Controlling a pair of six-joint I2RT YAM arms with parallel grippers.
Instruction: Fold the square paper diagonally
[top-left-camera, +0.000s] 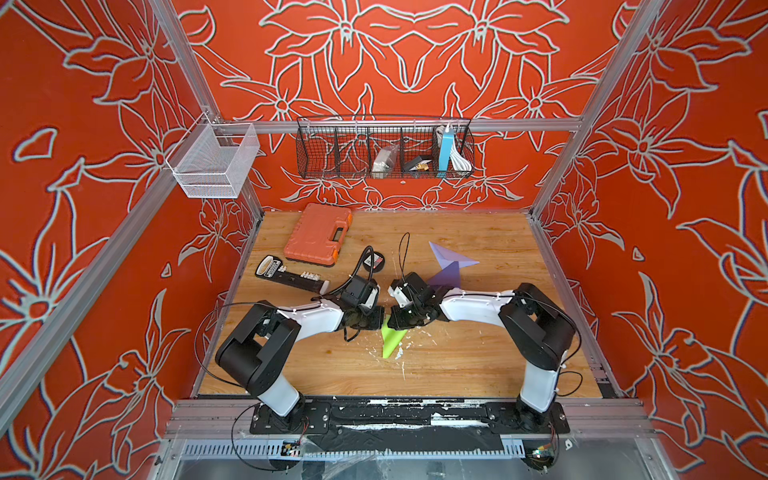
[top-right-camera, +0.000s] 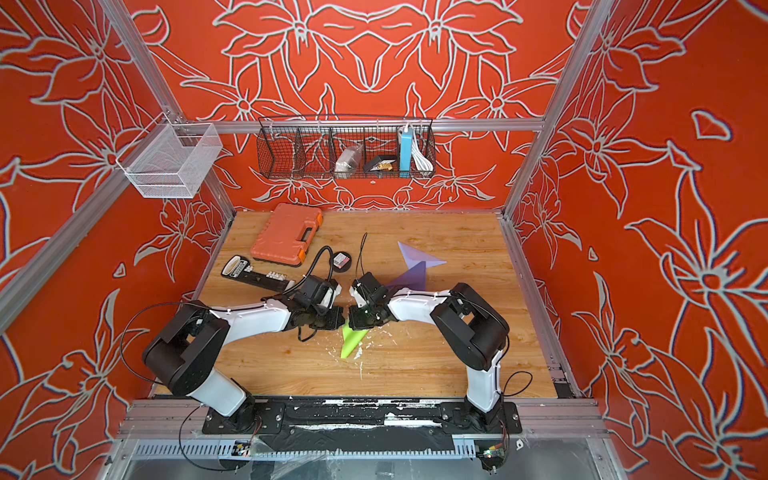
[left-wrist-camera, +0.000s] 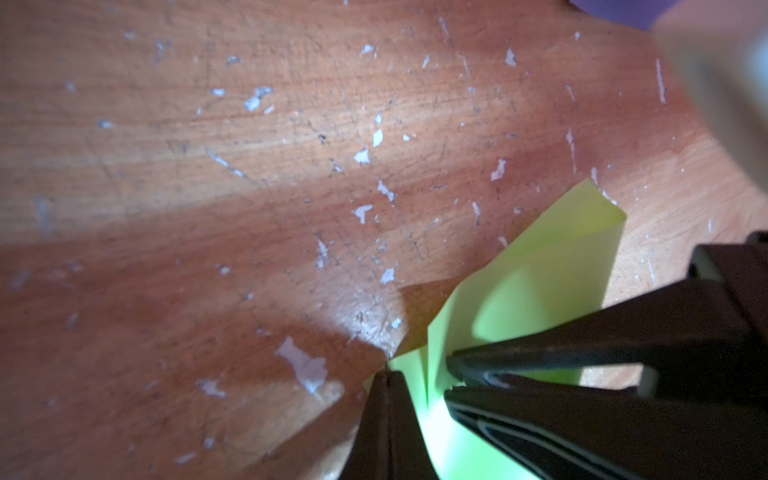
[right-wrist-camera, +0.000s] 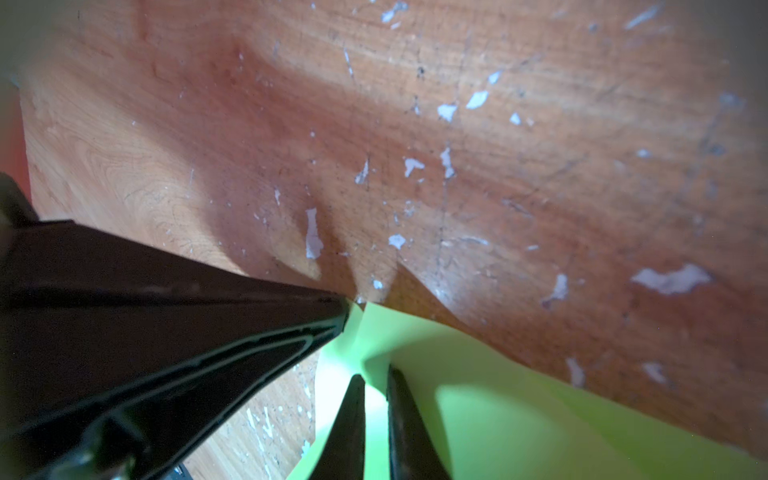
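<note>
The yellow-green paper (top-left-camera: 392, 342) lies on the table below the two gripper tips, partly hidden by them in the top views. In the left wrist view the paper (left-wrist-camera: 536, 280) has a folded-over layer, with a lifted edge. My left gripper is shut with its tips at a narrow corner of the paper; whether that corner is pinched cannot be seen. Close beside it, my right gripper has its fingers slightly apart over the paper (right-wrist-camera: 496, 416), with green showing through the gap.
Purple folded paper (top-left-camera: 453, 255) lies behind the right arm. An orange case (top-left-camera: 318, 233), a dark strip with small items (top-left-camera: 292, 276) and a round black object (top-left-camera: 373, 261) occupy the back left. White flecks are scattered near the paper. The front right table is bare.
</note>
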